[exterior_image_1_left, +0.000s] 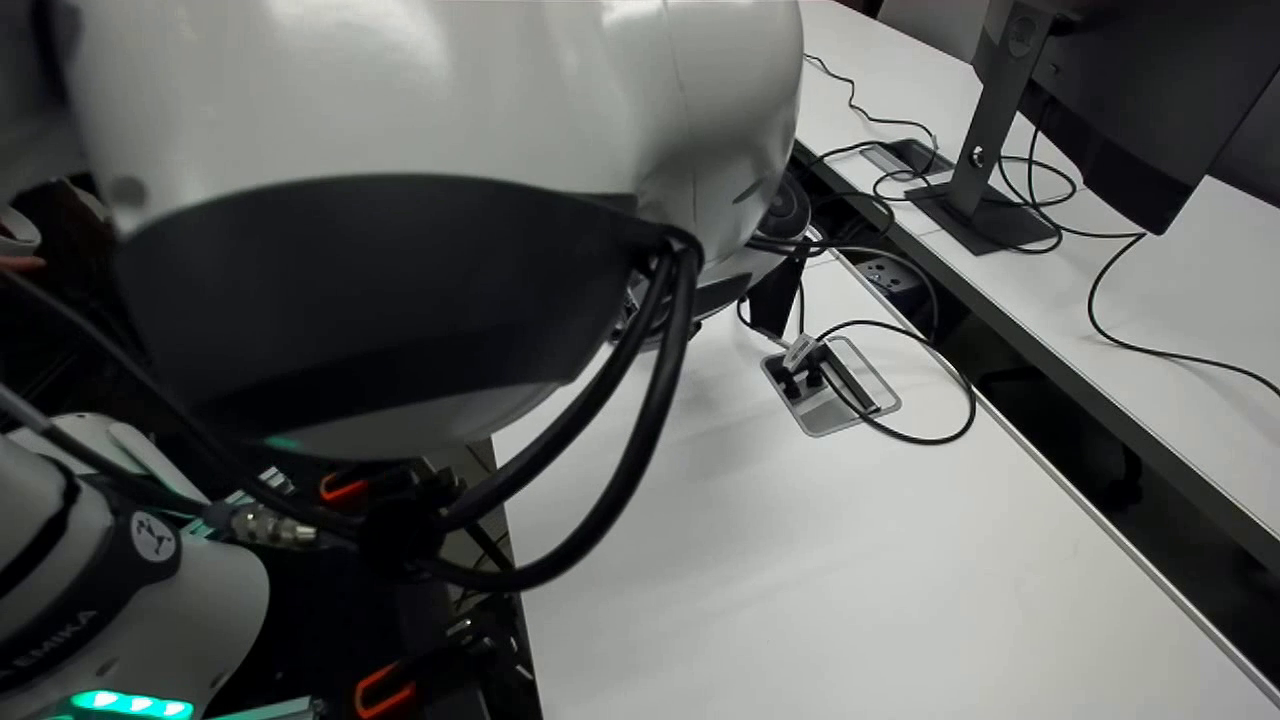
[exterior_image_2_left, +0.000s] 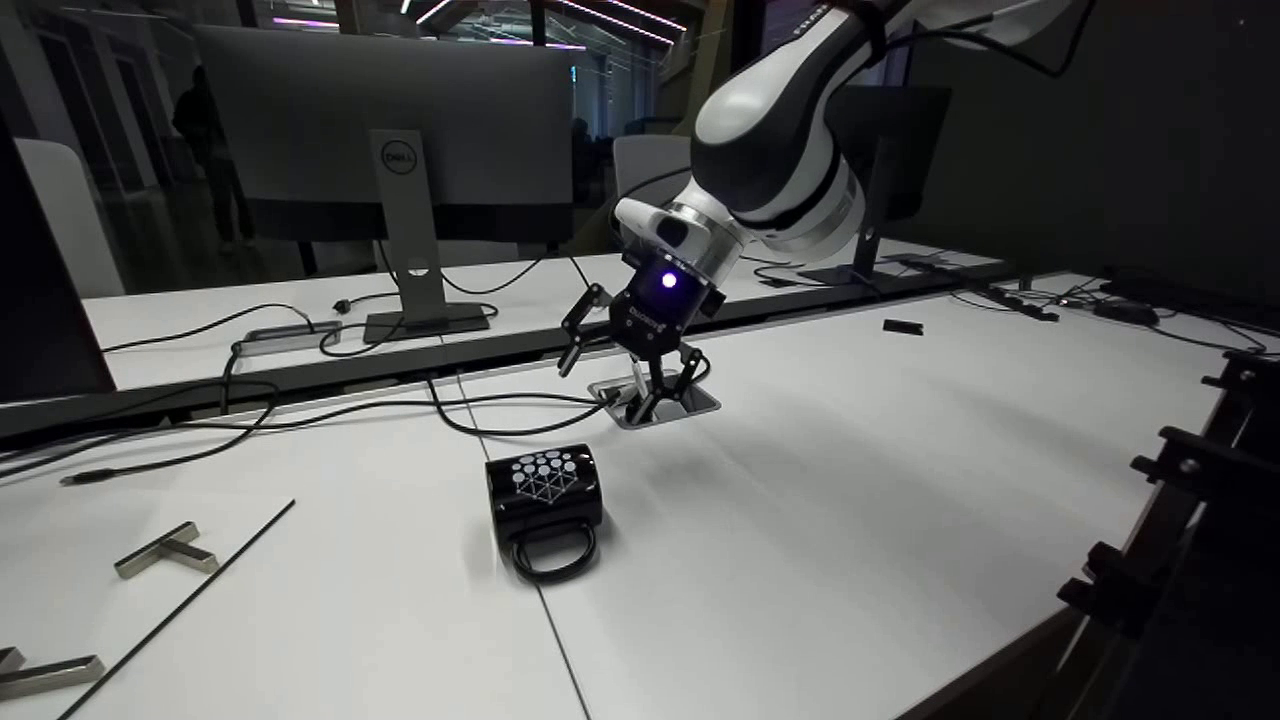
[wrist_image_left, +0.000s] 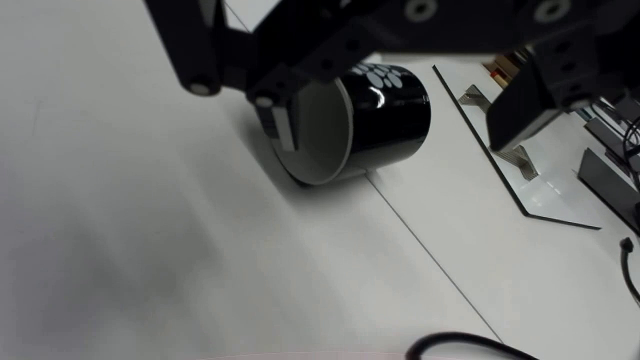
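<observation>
A black mug (exterior_image_2_left: 545, 494) with a pale dot-and-line pattern lies on its side on the white table, its handle towards the camera in exterior view 2. In the wrist view the pale open mouth of the mug (wrist_image_left: 390, 117) faces left, partly covered by a finger. My gripper (exterior_image_2_left: 614, 382) stands open, tilted above the table behind the mug, with clear space between them in exterior view 2. In the wrist view the two fingertips of the gripper are wide apart, and the mug shows beyond them. The mug does not show in exterior view 1.
A socket recess (exterior_image_2_left: 672, 408) with plugs and black cables lies under the gripper. Metal T-shaped pieces (exterior_image_2_left: 168, 548) rest left of the mug near a thin black strip (exterior_image_2_left: 180, 606). Monitors stand behind on the far desk. The table's right side is mostly clear.
</observation>
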